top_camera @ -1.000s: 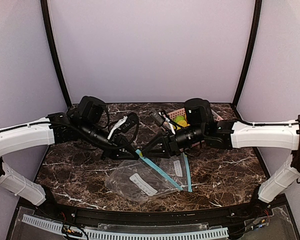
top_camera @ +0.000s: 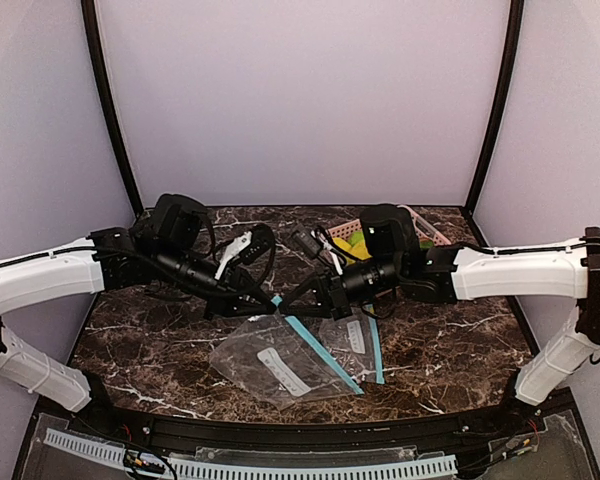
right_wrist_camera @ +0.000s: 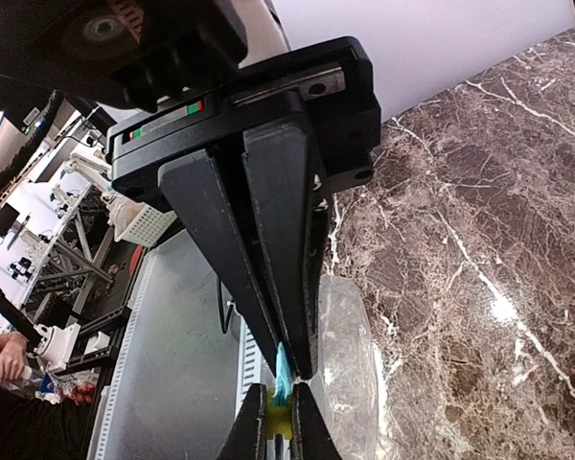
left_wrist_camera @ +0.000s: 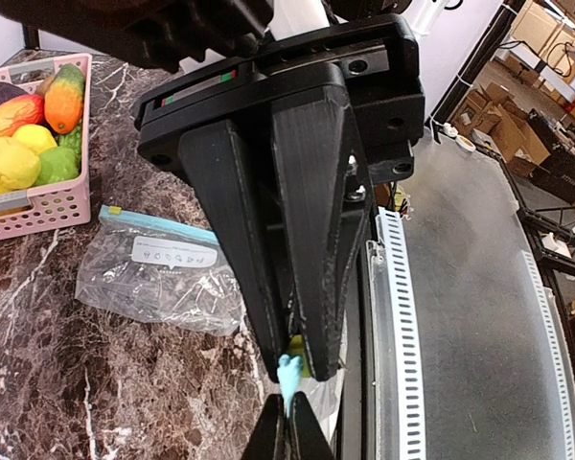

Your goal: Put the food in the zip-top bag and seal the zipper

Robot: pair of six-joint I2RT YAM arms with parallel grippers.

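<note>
A clear zip top bag [top_camera: 250, 362] with a blue zip strip [top_camera: 325, 358] and a white label lies slanting at the table's front, no food showing inside. On the upper end of its blue strip [right_wrist_camera: 283, 369], my left gripper [top_camera: 273, 308] is shut. Opposite, almost touching it, my right gripper [top_camera: 284, 310] is shut on the yellow slider [right_wrist_camera: 279, 423], seen between its fingers in the right wrist view. Assorted colourful food [left_wrist_camera: 15, 163] sits in a pink basket [left_wrist_camera: 53, 208]; in the top view the right arm partly covers it.
A second clear bag [left_wrist_camera: 163, 273] with a blue strip lies flat, just right of the held bag in the top view. A slotted metal rail [top_camera: 310, 468] runs along the front. Bare marble table lies to the left.
My right gripper has moved left, up against the left one. The yellow slider, visible between them one second ago, is now covered in the top view. My left gripper looks unmoved.
</note>
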